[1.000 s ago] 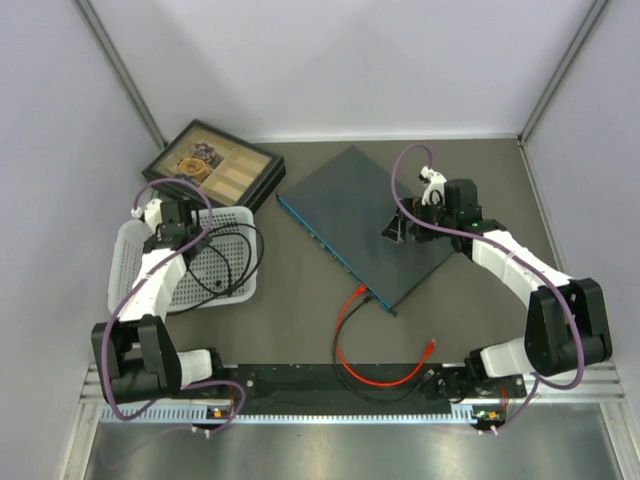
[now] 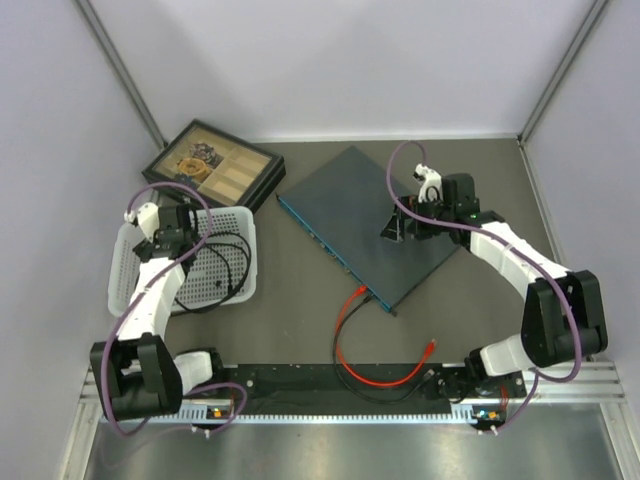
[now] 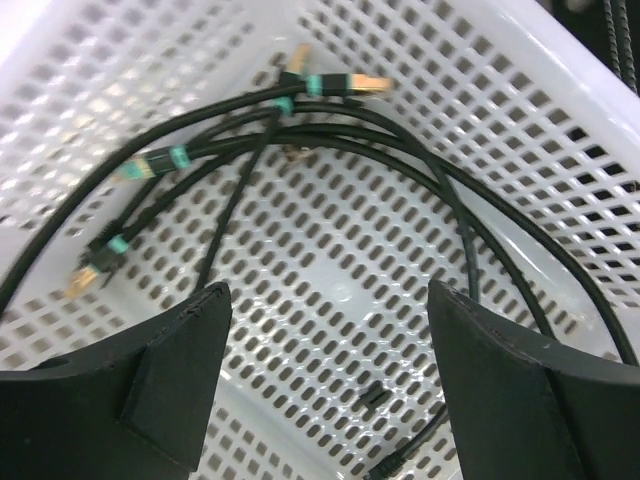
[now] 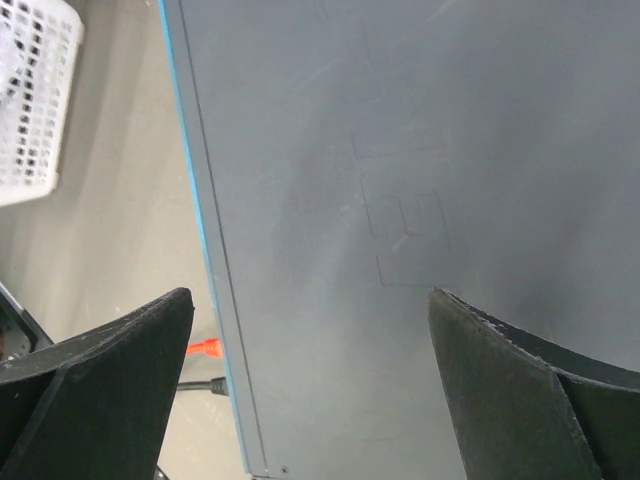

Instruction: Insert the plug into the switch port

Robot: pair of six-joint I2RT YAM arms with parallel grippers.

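Note:
Several black cables with green-banded plugs lie in the white perforated basket; their ends gather at the far and left sides in the left wrist view. Over the basket, my left gripper is open, its fingers apart, with only the basket floor and cables showing beyond. The flat dark grey switch has a blue port edge facing the lower left. A red cable and a black cable run to this edge near its lower corner. Above the switch, my right gripper is open and empty.
A compartment box with coiled items stands behind the basket. The red cable's free end lies near the front of the table. Bare tabletop separates basket and switch. A small black piece lies in the basket.
The black cable loop at the basket's right side has drawn in and now sits within the rim. My left gripper has shifted slightly left; the right arm has barely moved.

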